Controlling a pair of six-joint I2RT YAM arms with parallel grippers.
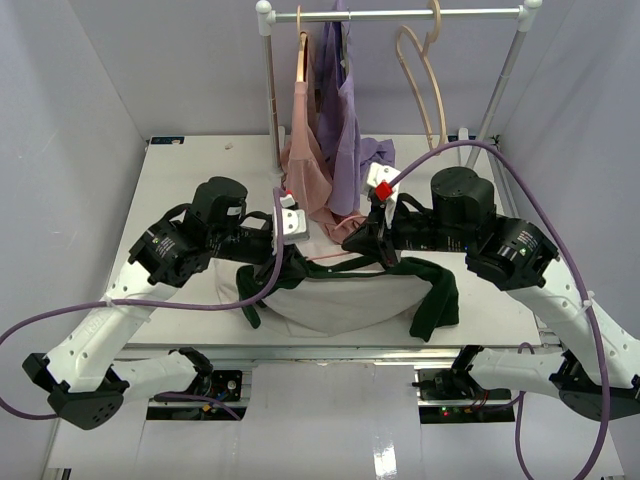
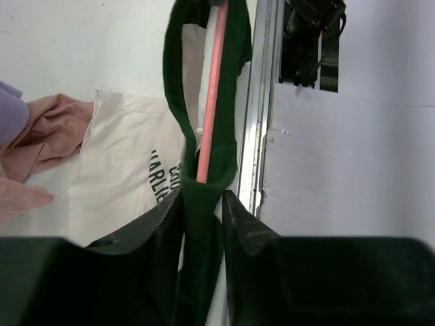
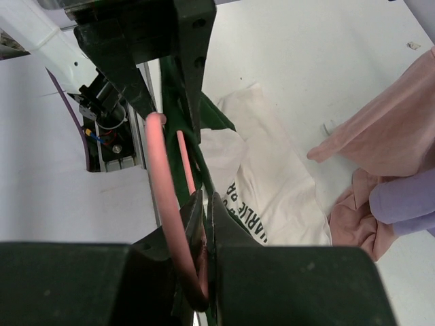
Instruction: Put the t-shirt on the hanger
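Observation:
A white t-shirt [image 1: 330, 305] with dark green trim [image 1: 432, 305] and printed lettering lies on the white board beneath both grippers. My left gripper is open around the green trim, with a pink hanger bar [image 2: 212, 102] lying inside the trim above the fingers. My right gripper is shut on the pink hanger [image 3: 166, 190]; its end curves up toward the camera. In the right wrist view the left gripper's fingers stand above, around the green fabric.
A rack [image 1: 390, 15] at the back holds pink [image 1: 305, 160] and lilac garments [image 1: 343, 120] and empty wooden hangers [image 1: 430, 80]. The board [image 1: 180, 190] is clear at the left. Its metal front edge runs just below the t-shirt.

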